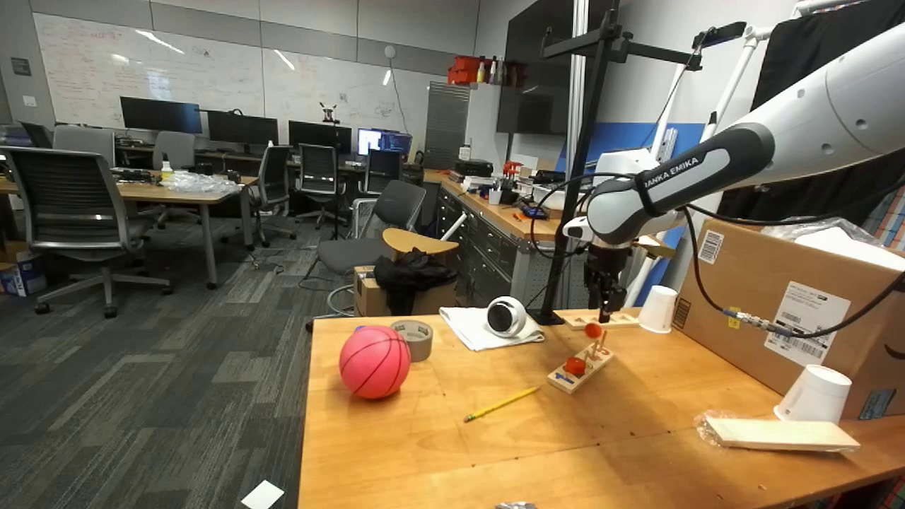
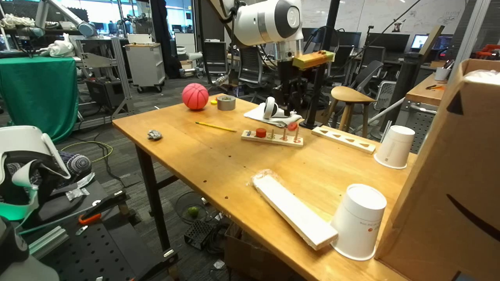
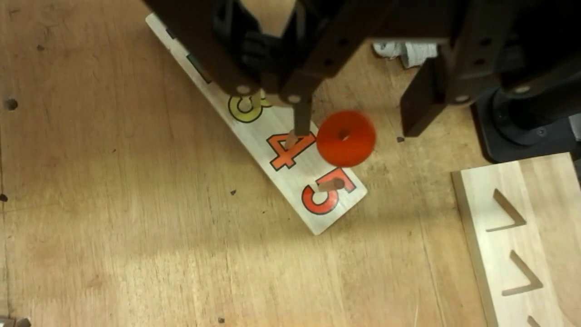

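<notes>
A wooden number board [image 3: 261, 144] with upright pegs lies on the table, its printed 4 and 5 plainly visible in the wrist view. One red ring [image 2: 261, 133] sits near the board's other end. A second red disc with a centre hole [image 3: 346, 138] appears blurred and tilted just below my gripper, by the pegs of the 4 and 5. My fingers [image 3: 422, 103] are spread, with a clear gap between the disc and the right one. In exterior view 1 the disc [image 1: 593, 331] shows under the fingertips, apart from them; whether it touches a peg I cannot tell.
Near the board lies a wooden strip with triangular cutouts [image 2: 344, 139]. White cups [image 2: 395, 146], a wrapped plank [image 2: 293, 208] and a large carton [image 1: 780, 305] occupy the box side. A pencil [image 1: 500, 404], pink ball [image 1: 375, 362] and tape roll [image 1: 413, 339] lie opposite.
</notes>
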